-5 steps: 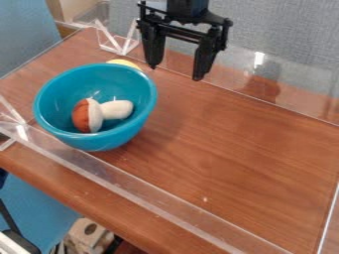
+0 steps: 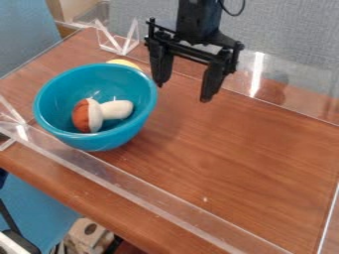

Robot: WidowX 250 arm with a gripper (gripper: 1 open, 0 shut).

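A blue bowl [image 2: 95,139] sits on the left of the wooden table, holding a toy mushroom with an orange-red and white cap [image 2: 85,117] and a white stem. My black gripper [image 2: 185,85] hangs open above and to the right of the bowl, its left finger close to the bowl's back right rim in this view, with nothing between the fingers. A small yellow object [image 2: 126,63] lies behind the bowl, partly hidden.
Clear acrylic strips run along the table's edges. The middle and right of the table are bare. Below the front left edge, off the tabletop, some wooden pieces [image 2: 87,234] show.
My gripper has moved lower in the view over the last second, and slightly to the right since a second ago. The bowl and its contents have not visibly moved.
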